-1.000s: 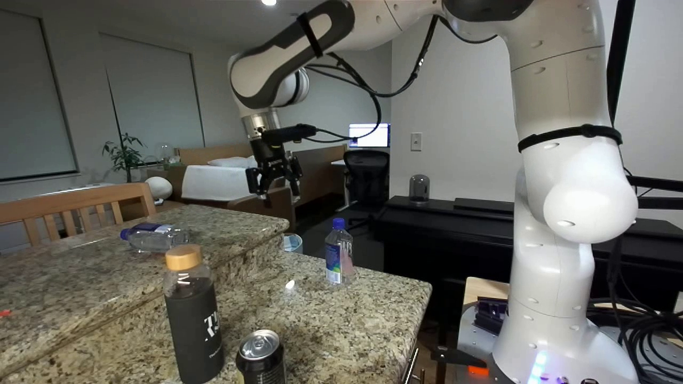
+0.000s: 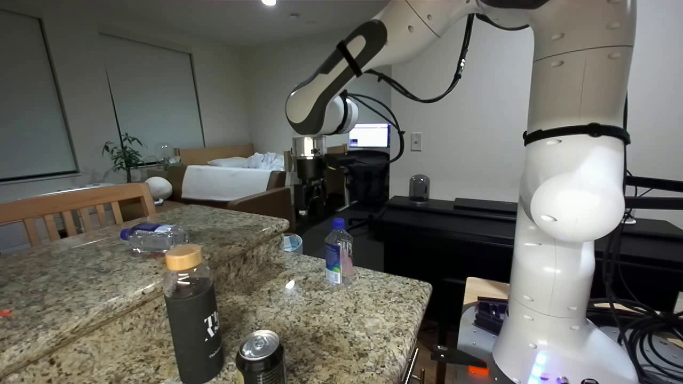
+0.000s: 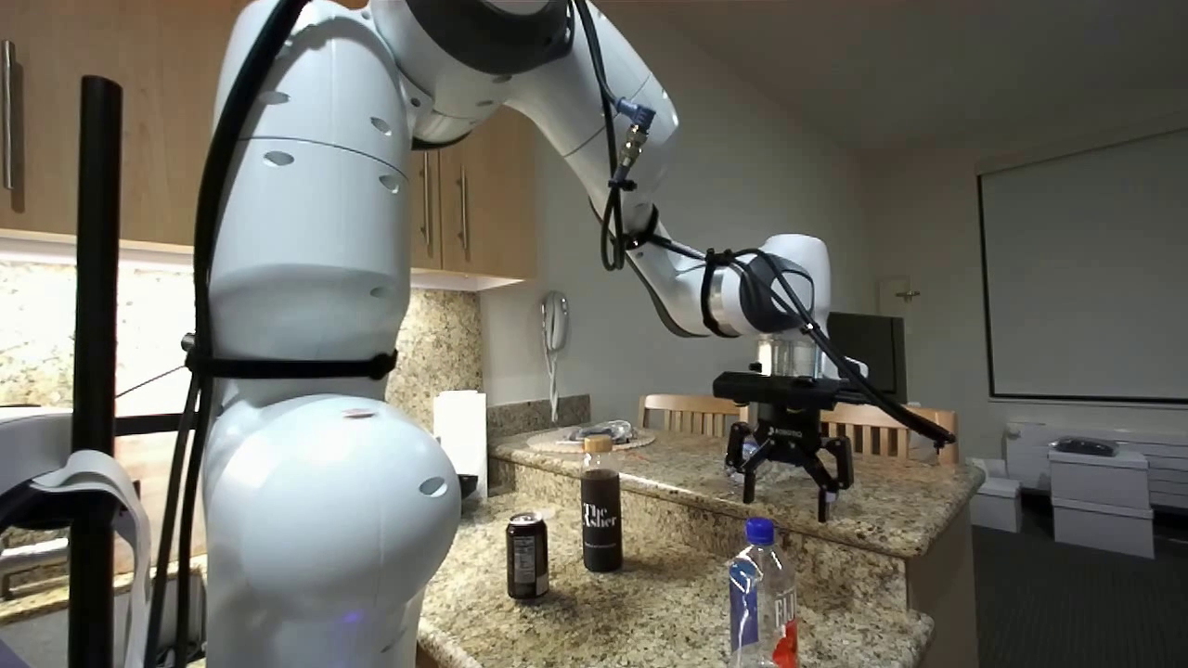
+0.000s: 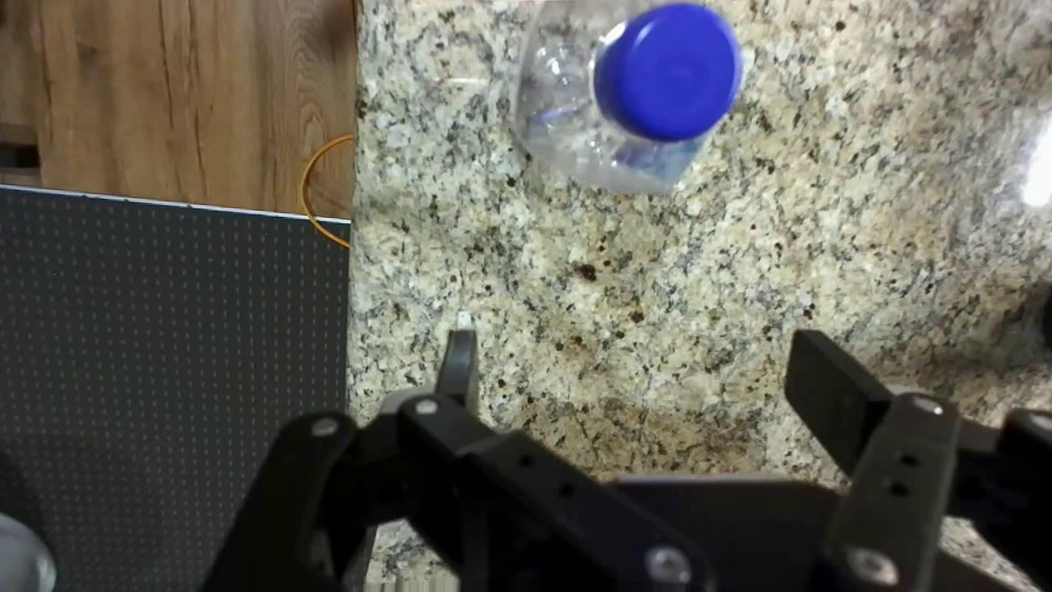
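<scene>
A clear bottle with a blue cap (image 2: 339, 253) stands upright on the lower granite counter, near its edge. In exterior view 2 my gripper (image 3: 786, 507) hangs above that counter, fingers apart and pointing down, higher than the bottle (image 3: 763, 601). From the wrist, the blue cap (image 4: 671, 74) shows at the top of the picture, beyond the open gripper and not between its fingers. Only bare granite shows between the fingertips.
A dark bottle with a wooden lid (image 2: 193, 320) and a black can (image 2: 261, 358) stand on the lower counter. Another clear bottle (image 2: 155, 238) lies on its side on the raised granite ledge (image 3: 690, 462). Granite between can and upright bottle is clear.
In exterior view 1 my gripper has swung right and somewhat lower, nearer the upright bottle, and now points more straight down. The bottles and can have stayed put.
</scene>
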